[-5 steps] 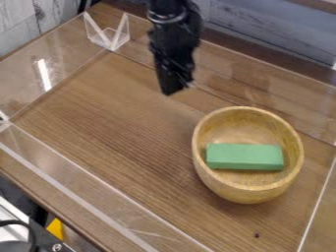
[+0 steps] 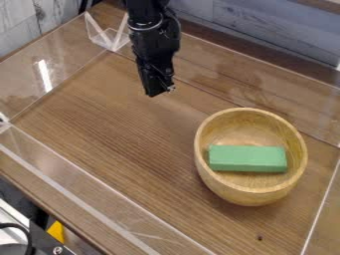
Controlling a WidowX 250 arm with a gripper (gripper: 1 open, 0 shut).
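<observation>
My black gripper (image 2: pixel 157 84) hangs over the upper middle of the wooden table, shut with nothing visible between its fingers. At the lower right a round light-wood bowl (image 2: pixel 250 123) holds a green rectangular block (image 2: pixel 248 157), which lies across the bowl's lower middle.
The table (image 2: pixel 106 159) is mostly bare on the left and in the middle. A pale wall (image 2: pixel 275 22) runs along the back right. A small yellow object (image 2: pixel 56 230) and dark cables sit off the table's edge at the lower left.
The arm and gripper have shifted a little left in the view since the frame from just before. The bowl and green block have not moved.
</observation>
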